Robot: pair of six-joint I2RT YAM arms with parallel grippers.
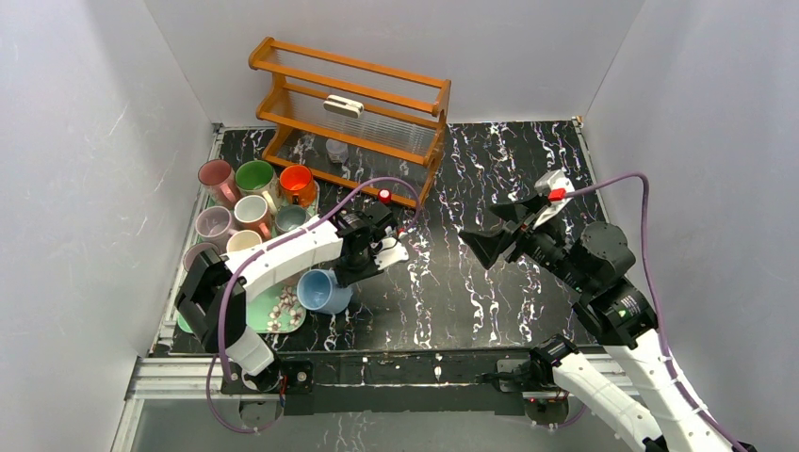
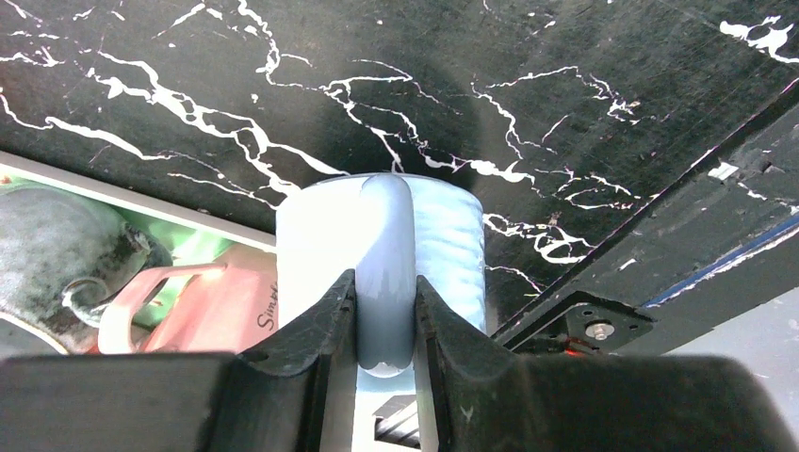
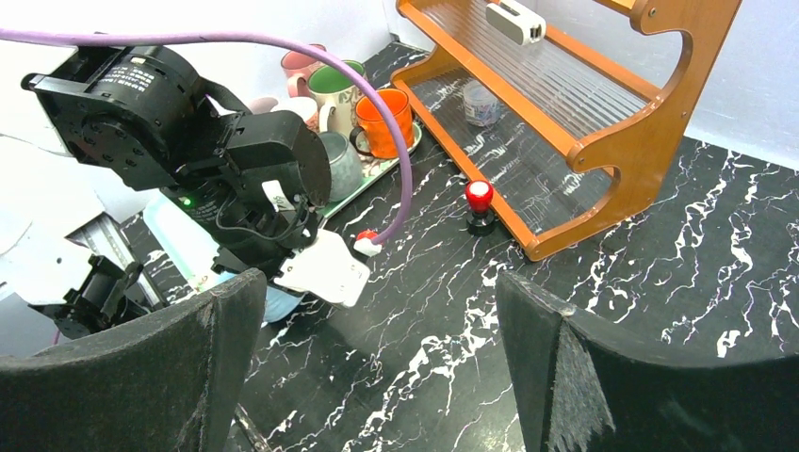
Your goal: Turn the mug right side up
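Observation:
The light blue mug [image 1: 326,294] leans over at the front left, its mouth turned toward the left in the top view. My left gripper is shut on the mug's handle, which runs between its two black fingers; the mug's outer side [image 2: 450,235] lies behind the handle. Whether the mug touches the table or the tray edge I cannot tell. Far off to the right, my right gripper [image 1: 479,226] is open and empty above the bare table.
Several mugs, among them an orange one [image 1: 298,183] and a green one [image 1: 254,175], crowd the green tray [image 1: 258,316] just left of the blue mug. A wooden rack [image 1: 350,94] stands at the back. The table's middle is clear.

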